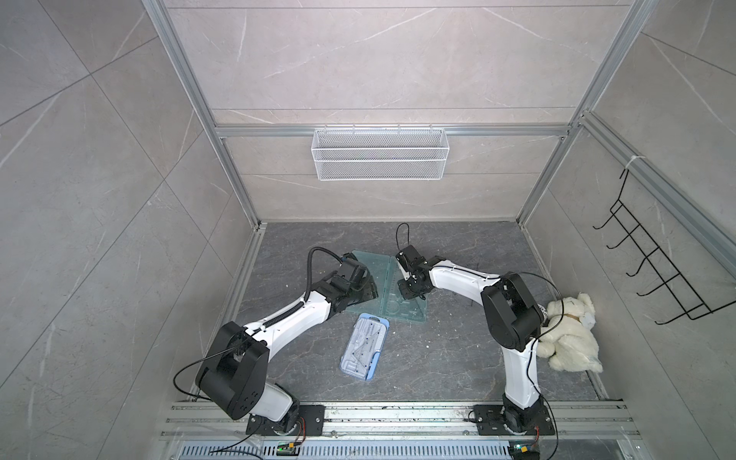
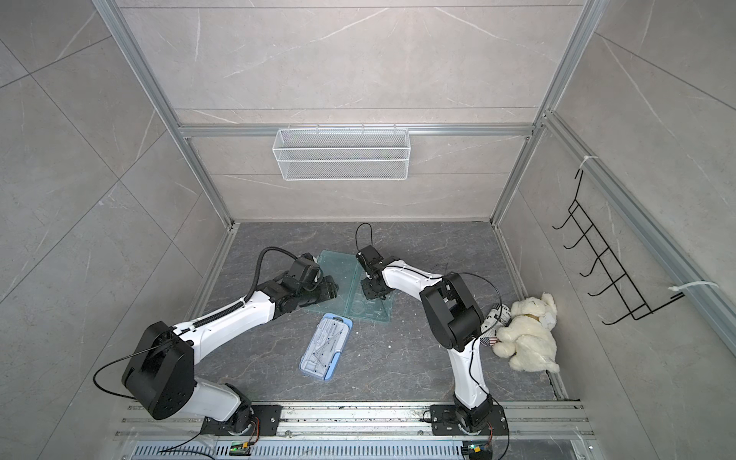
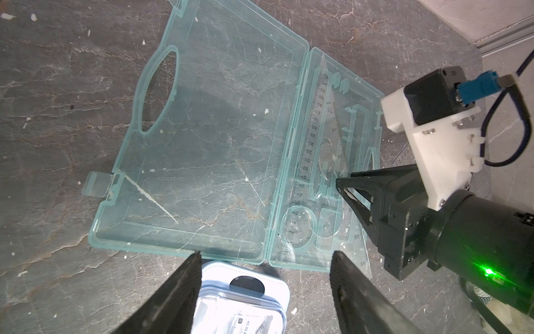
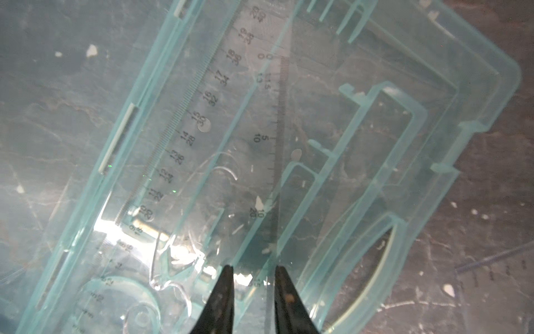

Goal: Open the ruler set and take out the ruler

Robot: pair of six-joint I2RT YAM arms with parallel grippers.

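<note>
A translucent teal ruler case [image 3: 211, 122] lies open, its lid half left, its compartments right, with clear rulers [image 3: 315, 125] in the right half. My right gripper reaches down onto that half, fingertips close together at a clear ruler piece [image 4: 272, 167]; exactly what is between them is hard to see through the clear plastic. My left gripper hangs above the case's near side, its fingers wide apart with nothing between them.
A blue-edged case [image 1: 364, 346] lies in front of the teal case. A white plush toy [image 1: 567, 337] sits at the right wall. The floor to the left and behind is mostly clear.
</note>
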